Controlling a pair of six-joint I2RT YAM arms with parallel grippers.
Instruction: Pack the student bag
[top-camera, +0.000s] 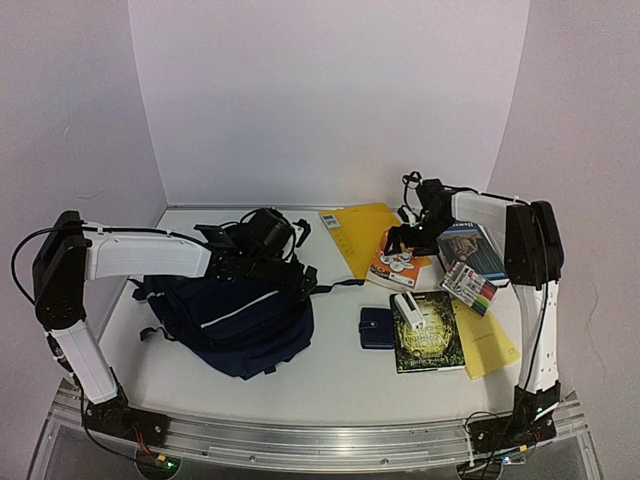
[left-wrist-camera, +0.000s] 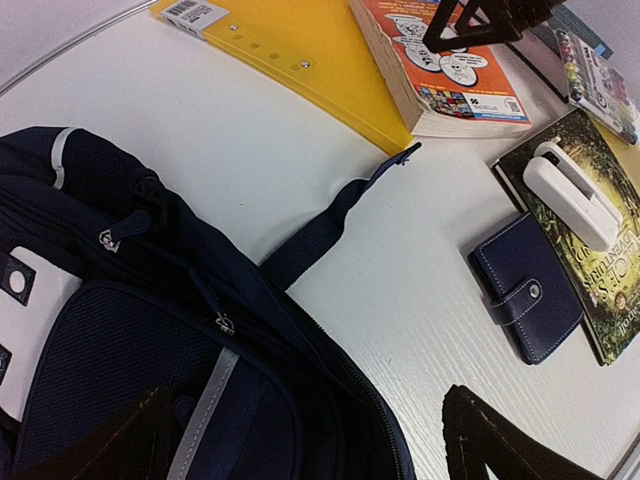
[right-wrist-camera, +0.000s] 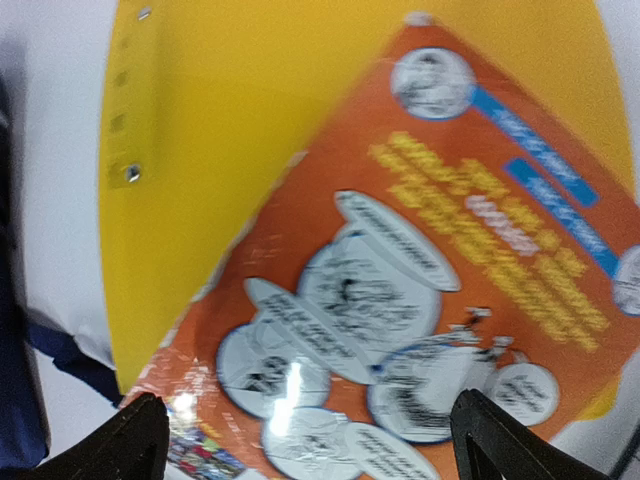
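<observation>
The dark navy bag (top-camera: 240, 330) lies on the left of the table, its zipped opening (left-wrist-camera: 225, 325) showing in the left wrist view. Above its right side, my left gripper (top-camera: 305, 262) stands open, with nothing visible between its wide-apart fingers (left-wrist-camera: 500, 440). Over the orange book (top-camera: 394, 265) is my right gripper (top-camera: 398, 230), also open. The right wrist view shows the book's cover (right-wrist-camera: 400, 290) filling the space ahead of both fingers (right-wrist-camera: 510, 445); whether they touch it I cannot tell. Part of a yellow folder (top-camera: 355, 235) lies beneath that book.
A navy wallet (top-camera: 377, 328) sits beside a dark green book (top-camera: 430, 345) bearing a white stapler-like item (top-camera: 409, 310). Further right are a marker pack (top-camera: 469, 288), a blue book (top-camera: 475, 250) and a yellow booklet (top-camera: 488, 345). Bare table lies between bag and wallet.
</observation>
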